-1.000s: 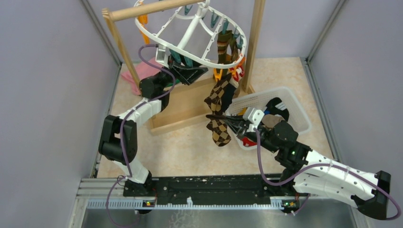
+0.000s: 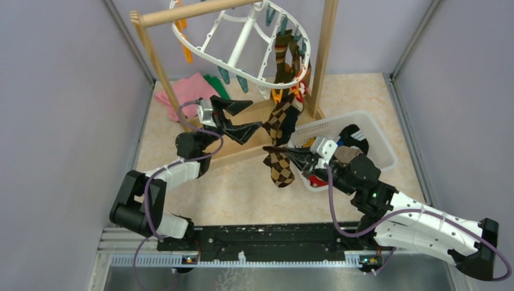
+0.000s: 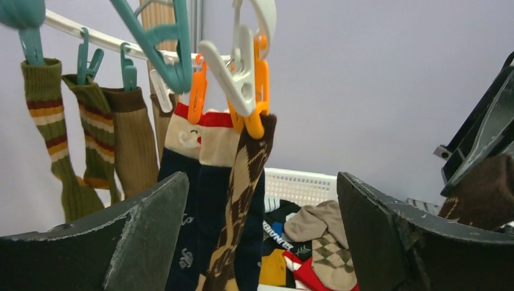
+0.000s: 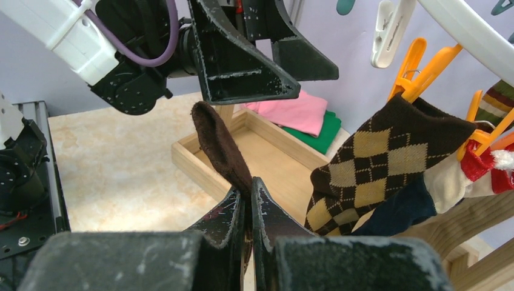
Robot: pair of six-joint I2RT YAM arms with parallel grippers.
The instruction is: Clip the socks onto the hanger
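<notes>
The white hanger [image 2: 241, 42] carries socks clipped at its right side, including an argyle sock [image 4: 388, 163] and navy Santa socks [image 3: 212, 194]. My right gripper is shut on a second argyle sock [image 2: 280, 170], holding it by its dark brown cuff [image 4: 218, 139], below and in front of the hanging socks. My left gripper [image 2: 247, 115] is open with nothing between its fingers, left of the hanging socks and below a white clip [image 3: 236, 79] on the rim.
A white basket [image 2: 382, 142] of loose socks sits at the right. A wooden tray [image 4: 200, 179] lies under the hanger, with pink cloth [image 4: 291, 112] and green cloth [image 4: 321, 136] behind. The left front floor is clear.
My left gripper has come away from the hanger's clips toward the front and has opened. My right gripper has stayed still with the sock.
</notes>
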